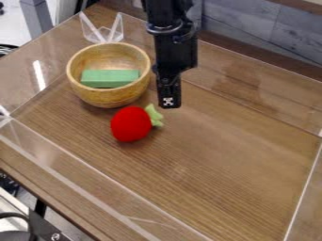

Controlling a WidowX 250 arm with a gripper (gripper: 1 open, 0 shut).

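Observation:
The dark gripper (169, 95) hangs at the upper middle, just right of a yellow bowl (122, 99). It is shut, with nothing visible between its fingers. The bowl holds a green block (111, 80). A red round object with a green top, like a toy tomato (131, 125), lies on the wooden table below the bowl and gripper.
The wooden table (227, 169) is clear across the right and lower parts. A translucent white object (104, 28) stands at the back left behind the bowl. A dark cable lies at the lower-left edge.

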